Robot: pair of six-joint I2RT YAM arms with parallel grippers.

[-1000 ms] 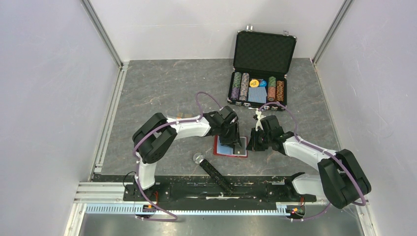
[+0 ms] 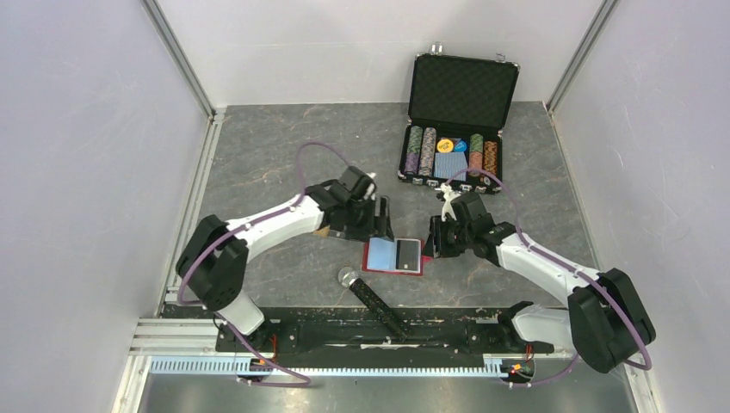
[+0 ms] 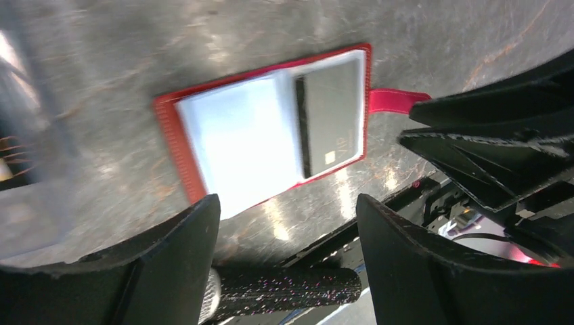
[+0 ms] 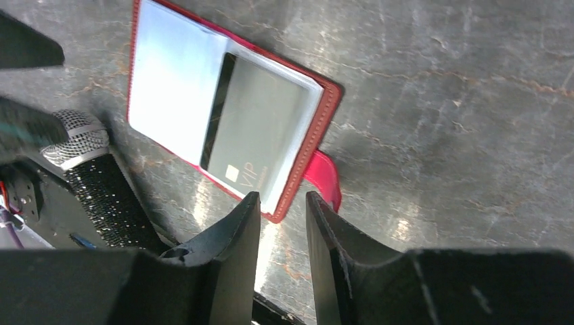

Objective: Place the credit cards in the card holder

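Observation:
The red-edged card holder (image 2: pixel 393 256) lies spread flat on the grey table. Its left half shows a plain pale-blue face (image 3: pixel 247 145); on the right half a grey card (image 4: pixel 254 128) marked VIP, with a black band, sits behind clear plastic. A pink-red strap (image 4: pixel 325 179) sticks out of the holder's right side. My left gripper is open above the holder, its fingers empty. To the right of the holder, my right gripper is part open near the strap, with nothing between its fingertips.
A microphone (image 2: pixel 372 298) lies in front of the holder. At the back right stands an open black case (image 2: pixel 462 95) of poker chips. A clear object (image 3: pixel 30 156) lies left of the holder, partly under my left arm. The table's left back is clear.
My left gripper has moved left, off the holder's right half. The holder shifted slightly left over the last second; my right gripper moved slightly left.

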